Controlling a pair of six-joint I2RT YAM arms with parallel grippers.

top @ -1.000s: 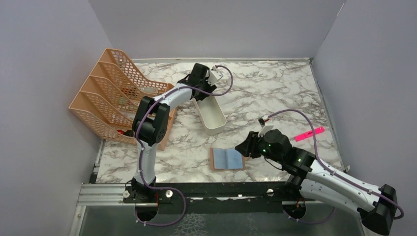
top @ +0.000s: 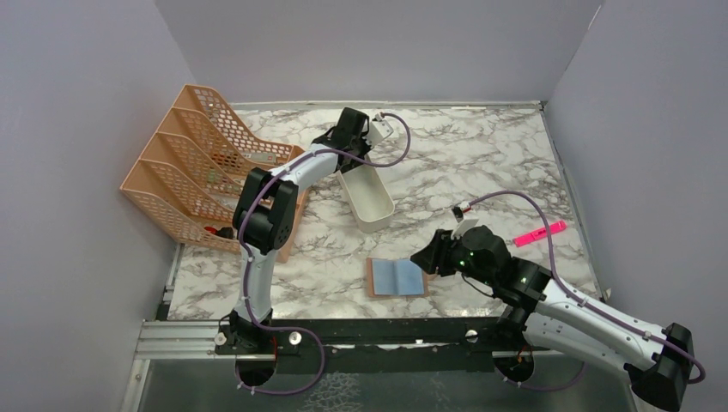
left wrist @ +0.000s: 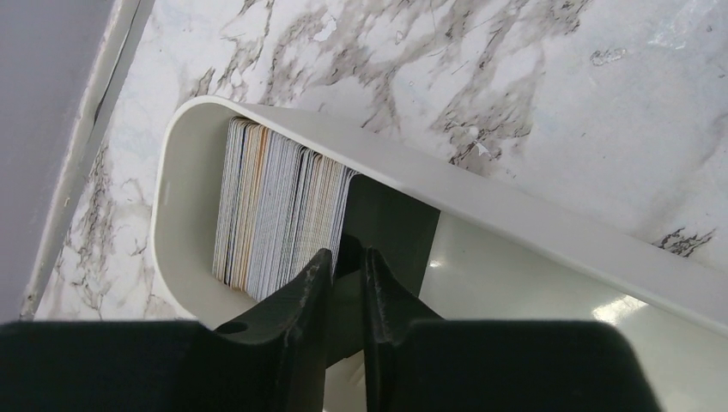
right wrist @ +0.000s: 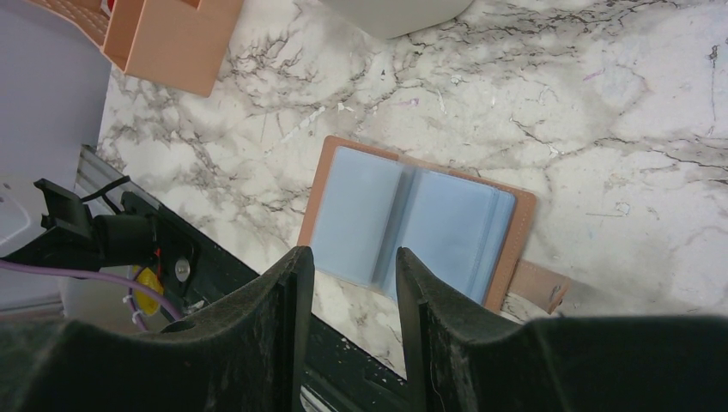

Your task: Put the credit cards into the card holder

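Observation:
A long white container [top: 371,204] holds a dense row of credit cards [left wrist: 270,202] at one end, with the dark face of the end card showing. My left gripper is over the container at the cards' inner edge, part open with a narrow gap; whether a card is between its fingertips I cannot tell. The card holder [right wrist: 360,206], tan with blue-grey sleeves, lies open near the front edge. My right gripper hangs above it, open, nothing between its fingers.
An orange compartmented rack [top: 185,172] fills the left side. A pink object [top: 541,233] lies at the right. The table's middle and back right are clear.
My left gripper has shifted very slightly over the container's back end. The right arm and the card holder have not visibly moved.

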